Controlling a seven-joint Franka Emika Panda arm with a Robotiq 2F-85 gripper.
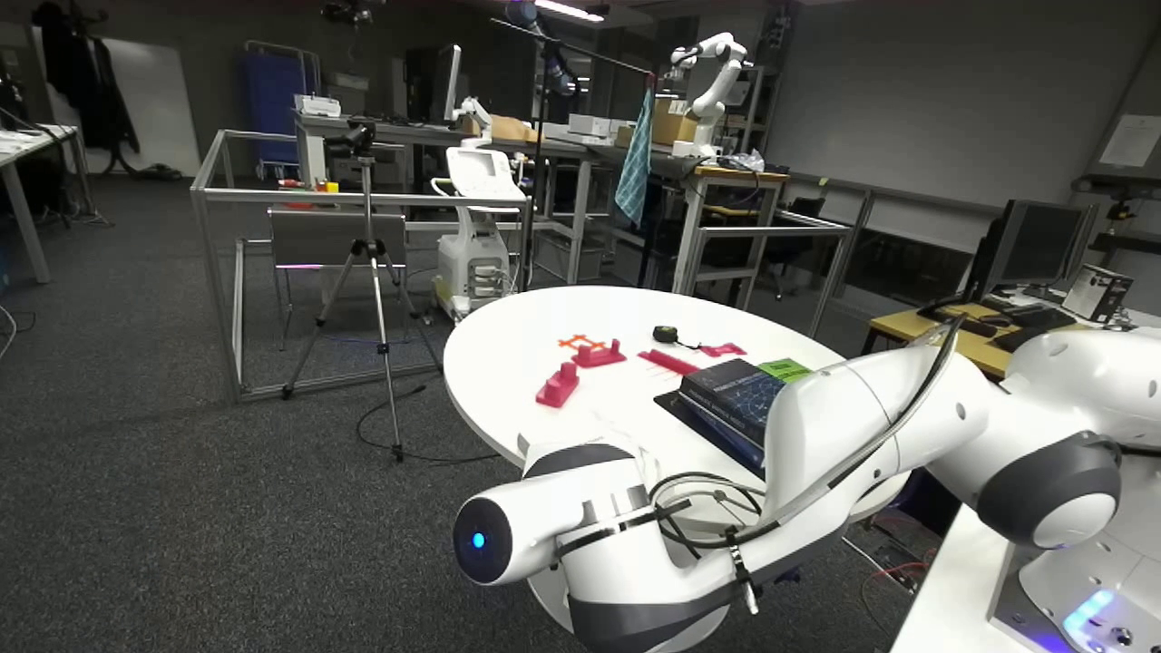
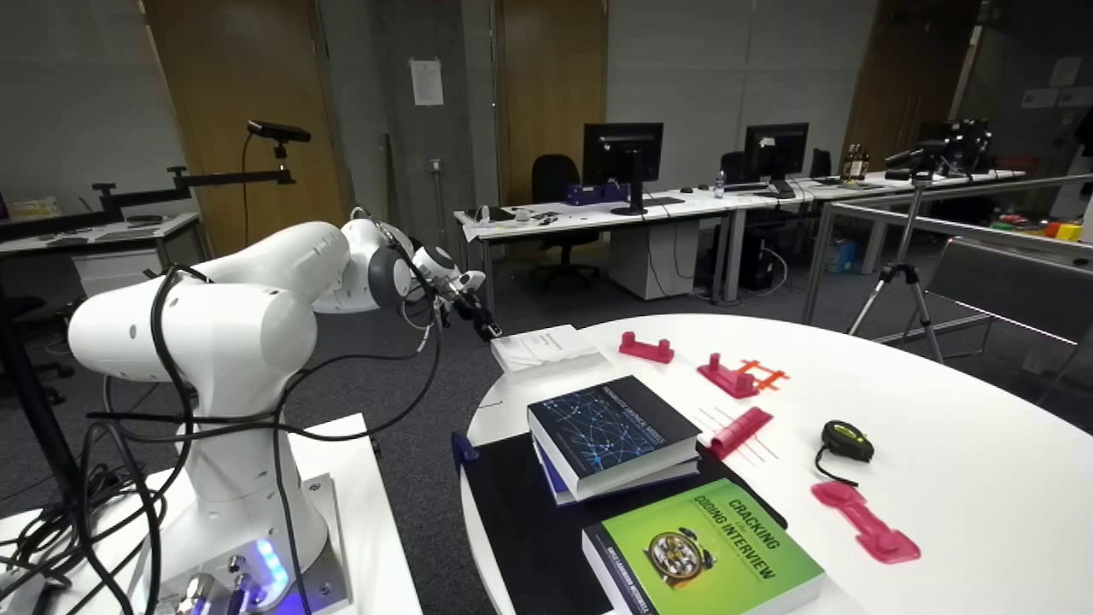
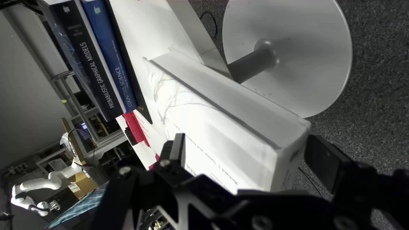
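A thick white book (image 2: 545,348) lies flat at the edge of the round white table, its near end overhanging in the wrist view. My gripper (image 2: 493,330) is at the overhanging end, at about the book's height. Seen from the wrist, the open gripper has one finger (image 3: 177,147) over the cover side and the other finger (image 3: 321,161) past the underside. The white book (image 3: 226,141) shows between them; whether either finger touches it, I cannot tell. In exterior view 1 the arm hides both gripper and white book.
Dark and blue books (image 2: 615,430) are stacked on a black mat (image 2: 512,502), with a green book (image 2: 707,553) beside them. Pink parts (image 2: 739,431), an orange frame (image 2: 764,375) and a tape measure (image 2: 847,440) lie farther across the table (image 2: 984,451).
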